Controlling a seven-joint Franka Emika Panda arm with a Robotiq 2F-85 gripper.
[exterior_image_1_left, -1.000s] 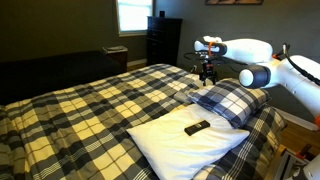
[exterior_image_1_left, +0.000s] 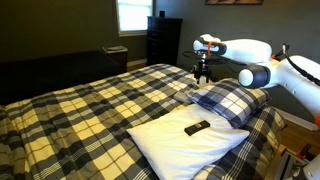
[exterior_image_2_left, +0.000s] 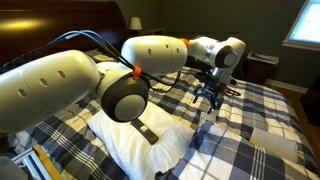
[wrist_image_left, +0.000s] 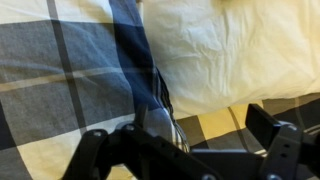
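Note:
My gripper (exterior_image_1_left: 202, 79) hangs over the far side of the bed, beyond the folded plaid bedding (exterior_image_1_left: 228, 102). In the wrist view the gripper is open, its dark fingers (wrist_image_left: 120, 152) wide apart with nothing between them. Below it, plaid cloth (wrist_image_left: 75, 75) fills the left and a plain white cloth or pillow (wrist_image_left: 235, 55) the upper right. Exterior view 2 shows the gripper (exterior_image_2_left: 212, 98) above the blanket. Whether it touches any cloth is hard to tell.
A white pillow or sheet (exterior_image_1_left: 185, 150) lies nearer, with a small black object (exterior_image_1_left: 197, 127) on it. A pale flat item (exterior_image_2_left: 274, 143) rests on the bed at right. The plaid blanket (exterior_image_1_left: 70, 130) is clear across the left. A dark dresser (exterior_image_1_left: 164, 40) stands behind.
Over the last second my gripper has shifted slightly left and its wrist has turned a little. The bedding and the black object look unchanged.

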